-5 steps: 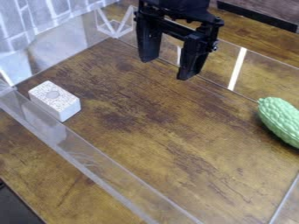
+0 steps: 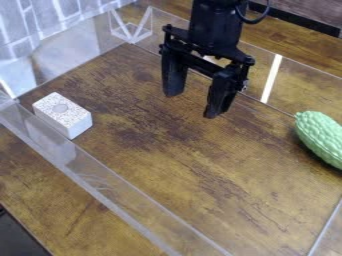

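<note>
The black gripper (image 2: 195,88) hangs at the upper middle over the wooden floor, open, with its fingers apart and nothing between them. A white speckled block (image 2: 62,115) lies at the left, and a green bumpy object (image 2: 318,137), like a bitter melon, lies at the right edge. The gripper is apart from both.
Clear plastic walls (image 2: 120,198) border the wooden surface (image 2: 187,180) along the left, back and right. The middle and front of the surface are clear. A pale curtain-like cloth (image 2: 40,40) is at the top left.
The gripper has come lower in the view over the last second, still open. The block and the green object have not moved.
</note>
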